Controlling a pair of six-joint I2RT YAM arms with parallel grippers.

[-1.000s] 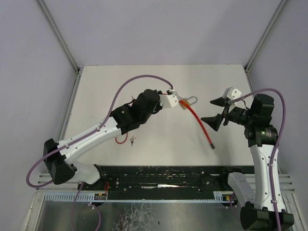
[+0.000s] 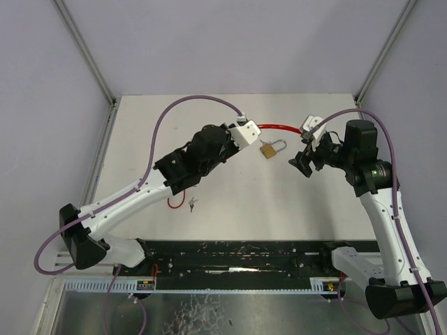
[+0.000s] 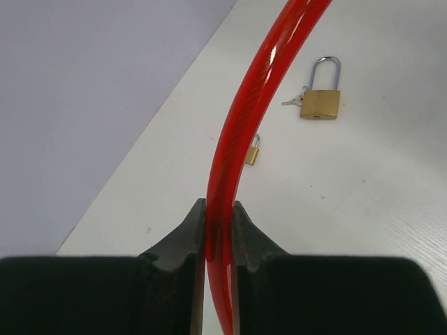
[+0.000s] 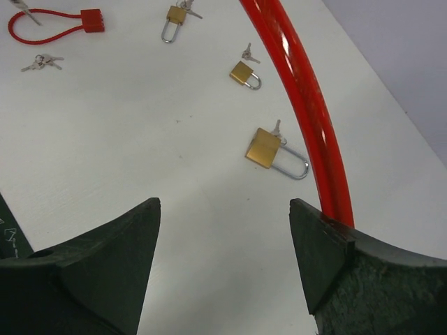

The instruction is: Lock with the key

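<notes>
My left gripper is shut on a long glossy red cable, which arches toward my right gripper, where it runs down beside the right finger. The right gripper's fingers stand part open, the cable off-centre between or against them; its end is hidden. A large brass padlock lies below the cable, with keys beside it in the right wrist view.
Smaller padlocks with keys, a red cable lock and loose keys lie spread on the white table. The front middle of the table is clear.
The red cable has swung up from hanging diagonally to nearly horizontal between the grippers. My right gripper has moved inward and up toward it; the left has moved slightly left.
</notes>
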